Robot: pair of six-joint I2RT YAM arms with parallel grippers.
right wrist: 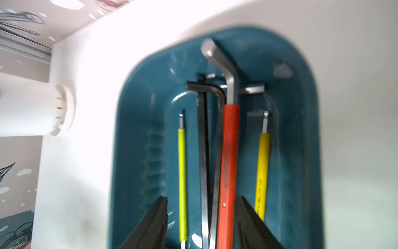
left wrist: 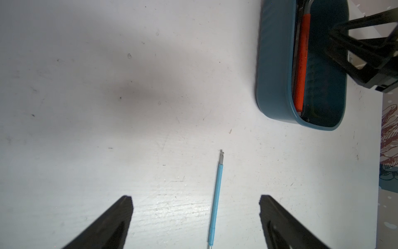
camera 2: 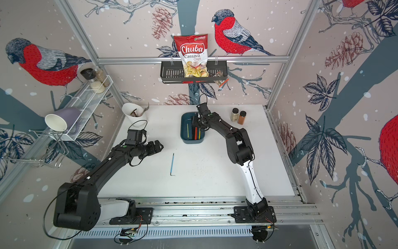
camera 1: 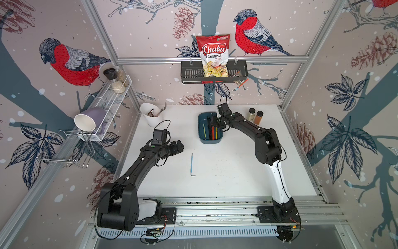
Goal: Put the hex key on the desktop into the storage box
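A blue-sleeved hex key [camera 1: 191, 164] lies on the white desktop in front of the box, also in the left wrist view [left wrist: 216, 199]. The teal storage box [camera 1: 200, 137] holds several hex keys, red, yellow and black [right wrist: 229, 166]. My right gripper is over the box, open, its fingers above the keys inside. My left gripper [camera 1: 178, 147] hangs over the desk left of the box, above and behind the blue key; in the left wrist view [left wrist: 197, 215] its fingers stand apart on either side of the key, open.
A white container [camera 1: 150, 118] stands at the back left, two spice jars [camera 1: 258, 118] at the back right behind my right arm. Racks hang on the left wall, and a shelf with chips [camera 1: 213, 70] is above. The front middle and right of the desk are clear.
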